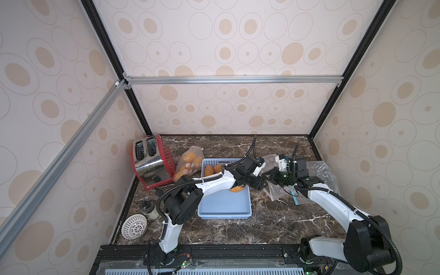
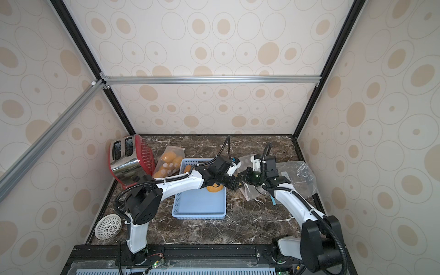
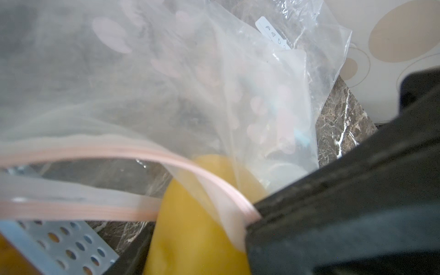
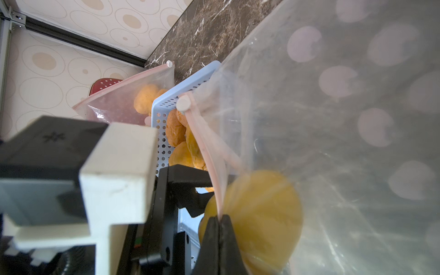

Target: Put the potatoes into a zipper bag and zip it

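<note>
A yellow potato sits at the mouth of a translucent zipper bag with pink seal strips. In the left wrist view my left gripper stands open around the potato, the bag film draped over it. In the right wrist view my right gripper is shut at the bag's pink edge, beside the potato. More potatoes lie in the blue basket. Another bag with potatoes lies left of the basket.
A red and silver toaster stands at the back left. A glass jar and a white perforated dish are at the front left. A plastic bag lies at the right. The counter's back edge is mostly clear.
</note>
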